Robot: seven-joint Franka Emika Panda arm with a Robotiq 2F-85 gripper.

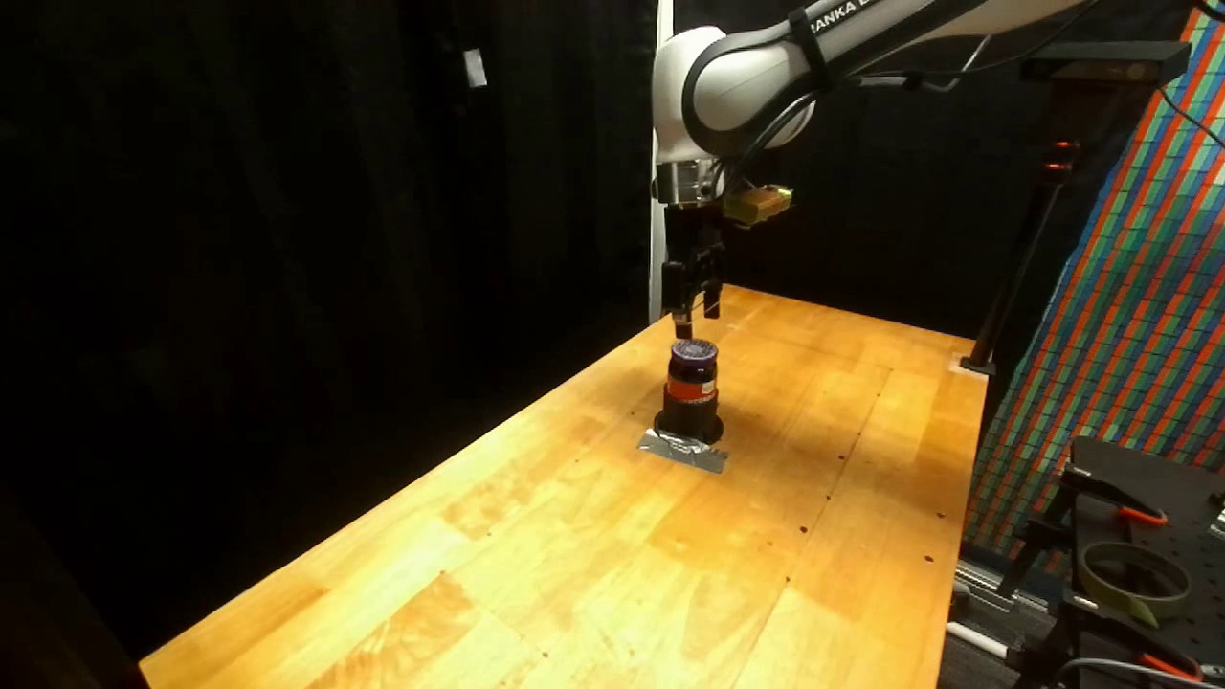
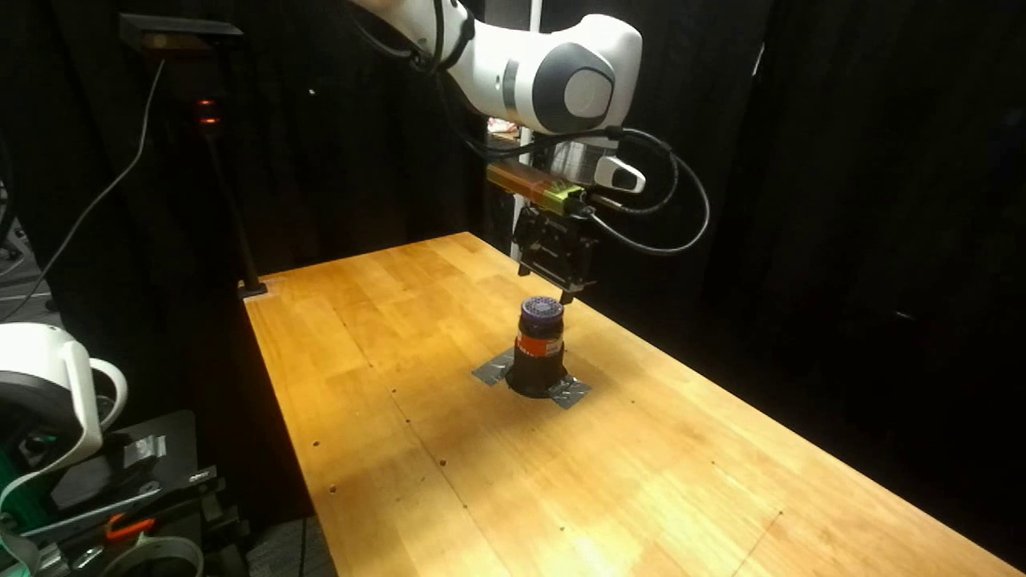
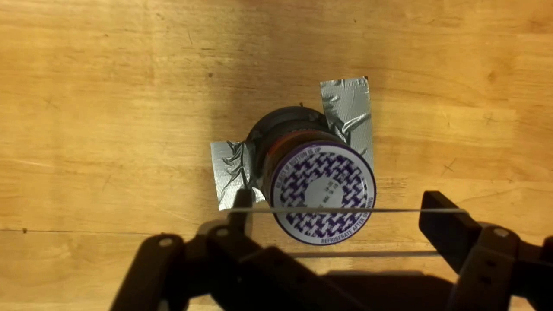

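A dark jar (image 1: pixel 692 371) with an orange-red label stands upright in a black round holder (image 1: pixel 689 425) on the wooden table. Its purple-and-white patterned lid (image 3: pixel 324 192) faces up; in the wrist view it lies between the two fingers, nearer the left one. My gripper is open, with its fingers spread wider than the lid and no contact to be seen. Seen from the side, the gripper (image 2: pixel 545 285) hangs just above the lid (image 2: pixel 543 308). Thin bands stretch across between the fingers in the wrist view.
Silver tape (image 3: pixel 350 114) fixes the holder to the table (image 2: pixel 404 317). Most of the tabletop around it is bare. A dark post (image 1: pixel 1011 253) rises at the table's far corner. Clamps and a tape roll (image 1: pixel 1134 580) lie on a separate surface beside the table.
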